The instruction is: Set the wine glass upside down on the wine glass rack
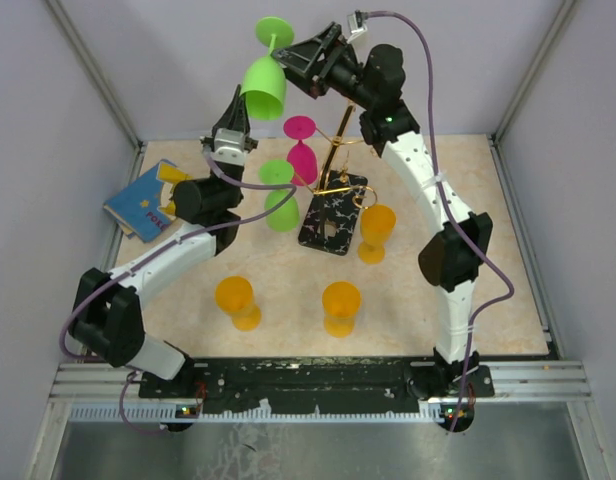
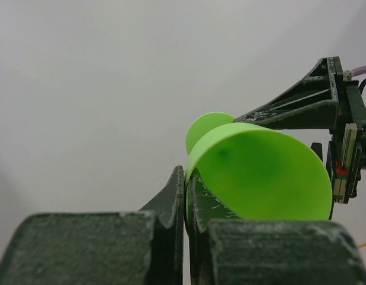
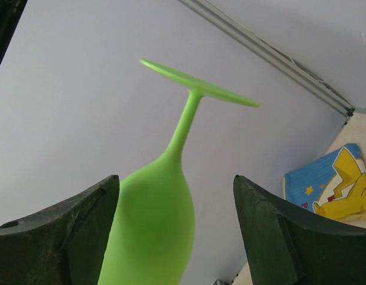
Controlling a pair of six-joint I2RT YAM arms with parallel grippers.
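Note:
A green wine glass [image 1: 263, 82] is held up high, its foot upward and bowl tilted open toward the front. My left gripper is shut on its rim, as the left wrist view shows. My right gripper [image 1: 288, 62] is at the glass's stem side, fingers part open; in the right wrist view the glass is close by the left fingertip, with a clear gap to the right one. Below, the gold wine glass rack [image 1: 343, 185] holds a pink glass [image 1: 303, 160] and another green glass [image 1: 282, 208], both foot up.
Orange glasses [image 1: 340, 310] stand upright on the table [image 1: 438, 300], several in all. A blue illustrated item [image 1: 138, 205] lies at the back left. The right part of the table is clear.

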